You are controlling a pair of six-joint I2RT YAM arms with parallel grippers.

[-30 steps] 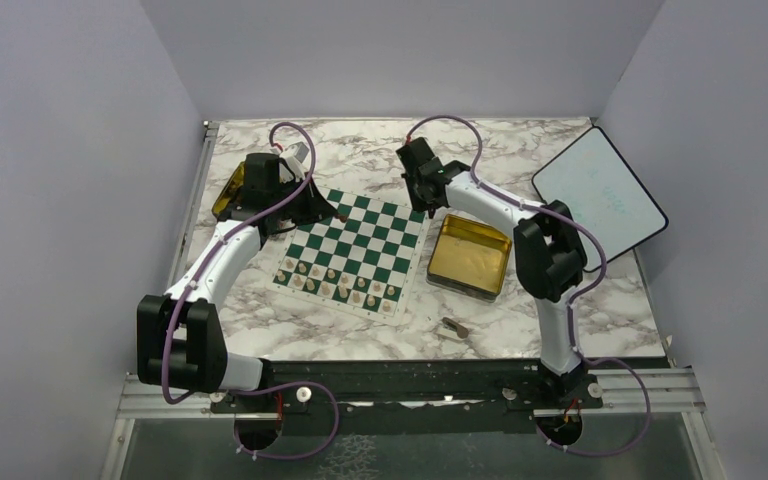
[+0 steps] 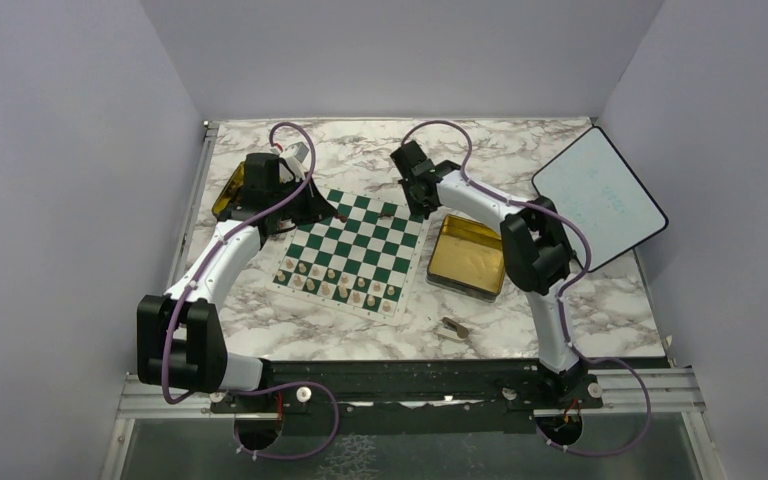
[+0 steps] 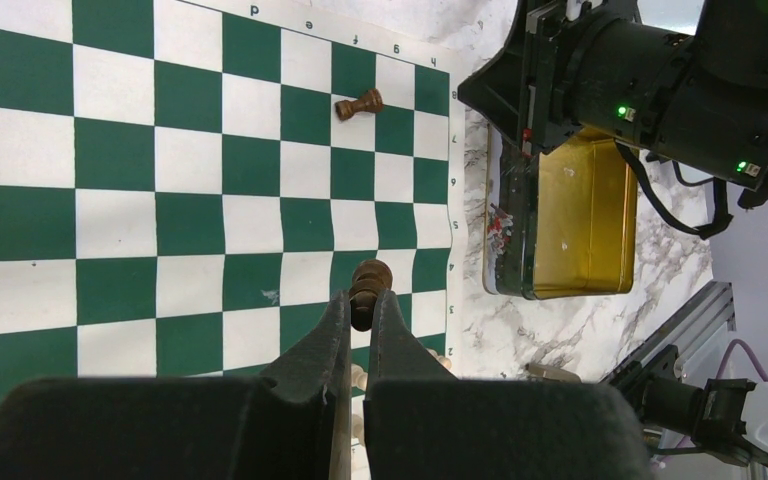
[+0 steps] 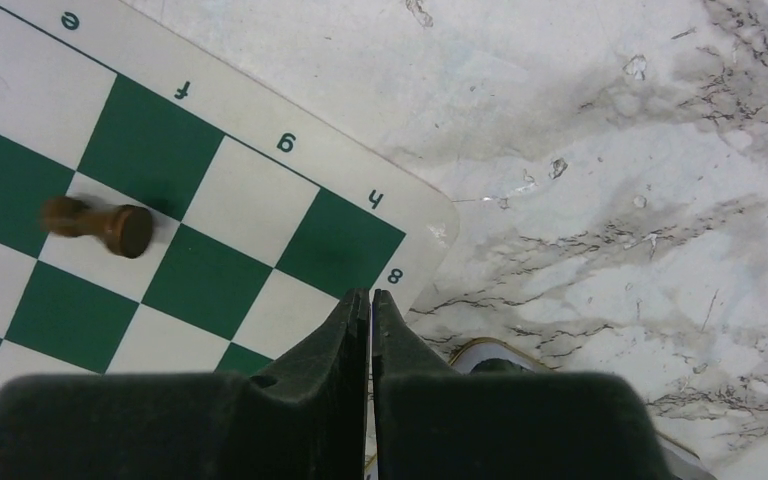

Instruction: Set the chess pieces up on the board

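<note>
My left gripper is shut on a brown chess piece (image 3: 371, 271), held over the board. My right gripper is shut beside the h8 corner, and nothing shows between its fingers. Another brown piece is tipped on its side over the light f7 square; the same brown piece (image 4: 125, 228) looks blurred in the right wrist view. The green and white board (image 2: 371, 243) carries several light pieces (image 2: 343, 292) in rows along its near side. Its far rows otherwise look empty where visible.
An open gold tin (image 2: 468, 262) stands right of the board, close to the right arm. Another gold tin (image 2: 228, 190) is partly hidden behind the left arm. A whiteboard (image 2: 600, 200) lies at the right. Bare marble (image 2: 360, 150) stretches behind the board.
A brown piece now shows on the board's far right part, where none showed before. My right arm has shifted slightly left. The left arm has stayed still.
</note>
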